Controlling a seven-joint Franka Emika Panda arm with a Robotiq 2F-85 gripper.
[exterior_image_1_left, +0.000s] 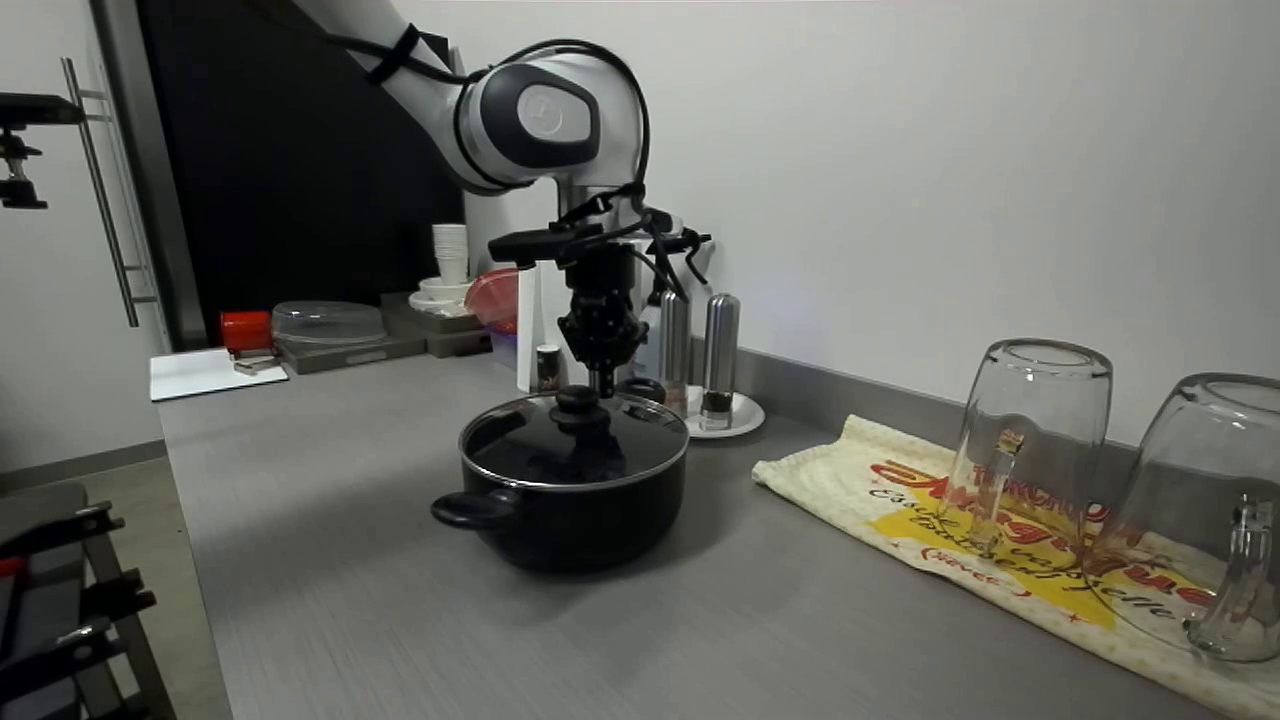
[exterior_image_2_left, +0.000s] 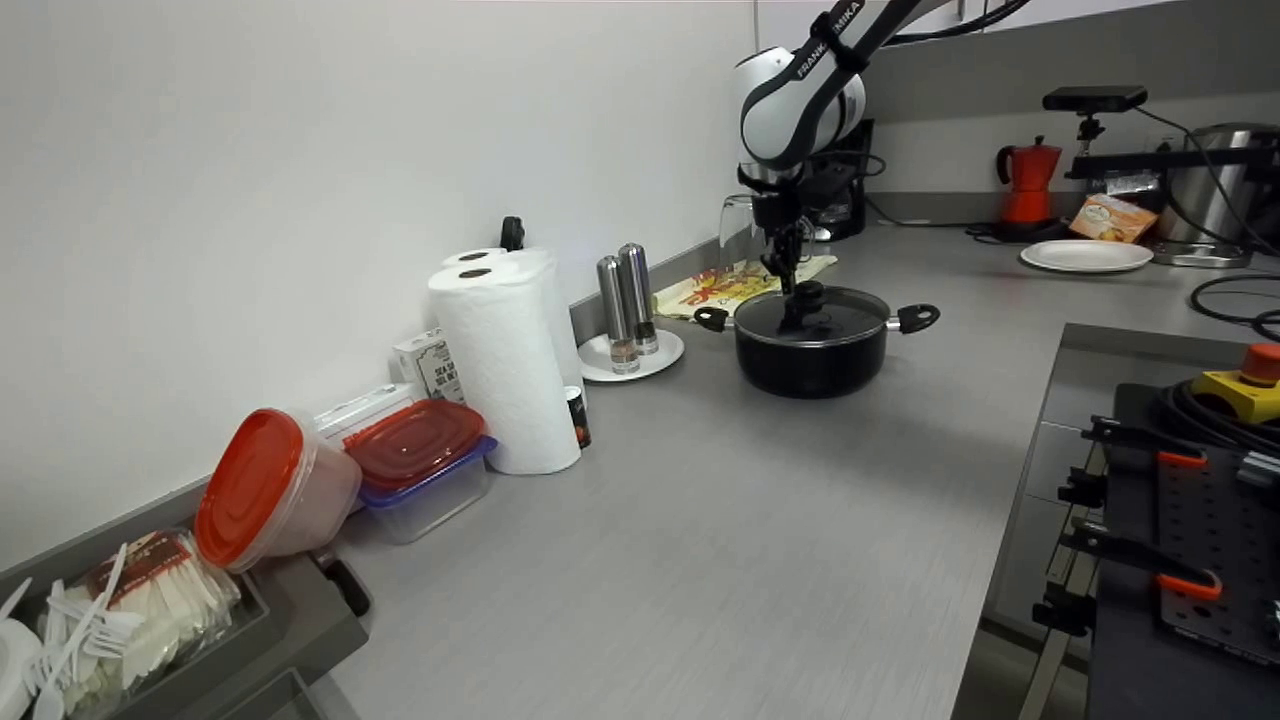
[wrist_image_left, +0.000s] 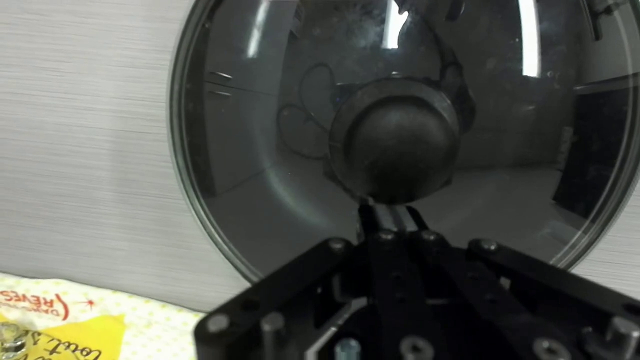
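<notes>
A black two-handled pot (exterior_image_1_left: 576, 528) stands on the grey counter with its glass lid (exterior_image_1_left: 528, 444) on. At the lid's centre rises a round black knob (wrist_image_left: 396, 144). My gripper (exterior_image_1_left: 602, 384) points straight down over the lid, its fingers closed together. In the wrist view the fingertips (wrist_image_left: 387, 219) come together at the lower edge of the knob, with nothing showing between them. The knob lies beside the fingers, not between them; whether they touch it I cannot tell. From the second exterior view, the gripper (exterior_image_2_left: 787, 283) is on the wall side of the knob (exterior_image_2_left: 811, 295).
Two metal grinders on a white plate (exterior_image_1_left: 746, 418) stand behind the pot by the wall. Upturned glass mugs (exterior_image_1_left: 1032, 444) rest on a printed towel (exterior_image_1_left: 828, 470) nearby. Paper rolls (exterior_image_2_left: 504, 360) and plastic boxes line the wall. The counter's middle (exterior_image_2_left: 720, 540) is clear.
</notes>
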